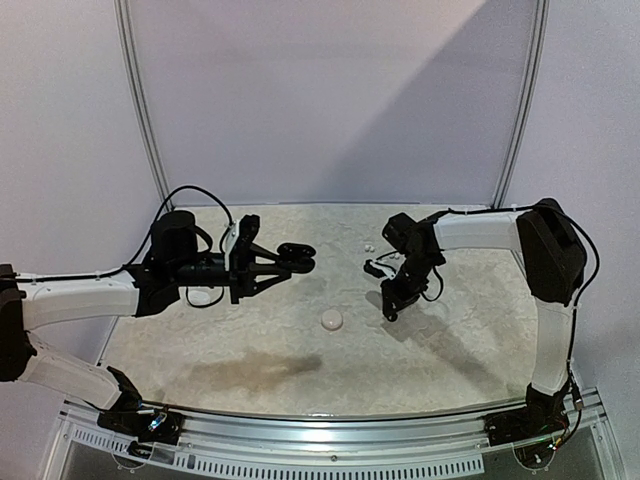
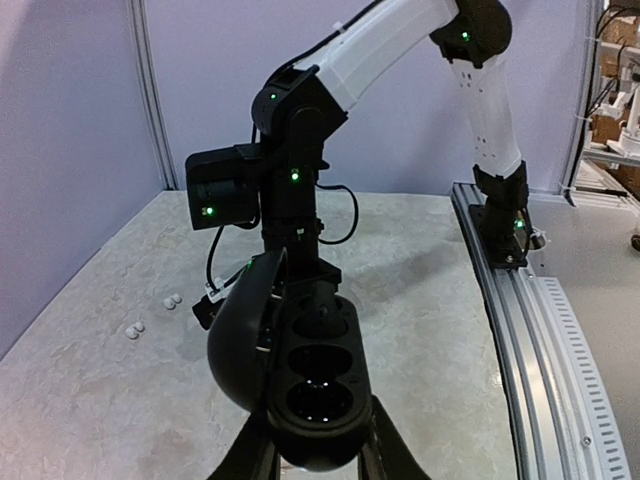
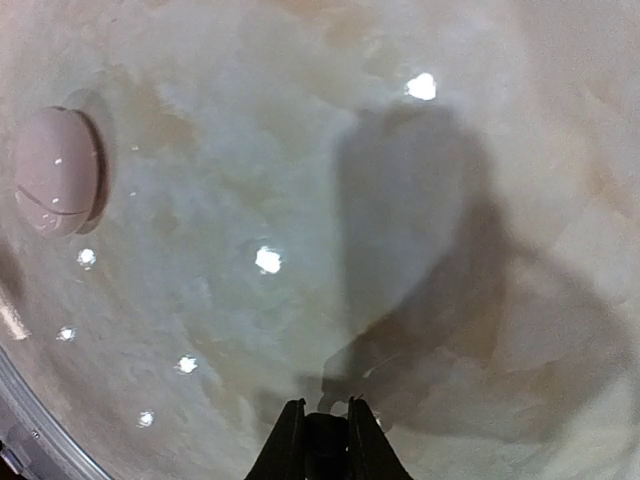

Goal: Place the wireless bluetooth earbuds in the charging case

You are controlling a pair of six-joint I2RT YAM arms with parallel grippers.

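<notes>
My left gripper (image 1: 272, 276) is shut on the black charging case (image 2: 318, 440), held up off the table. The case's lid (image 2: 240, 330) stands open, and dark empty wells show in its base. The small white earbuds (image 2: 172, 300) lie in two spots on the table; both are behind my right gripper, toward the back. My right gripper points down over bare table, its fingertips a little apart with a dark shape between them. Whether anything is gripped there I cannot tell.
A round pinkish-white lump (image 1: 332, 320) lies mid-table between the two arms, left of my right gripper. Cables loop from both arms. A metal rail (image 1: 330, 455) runs along the front edge. The front table area is clear.
</notes>
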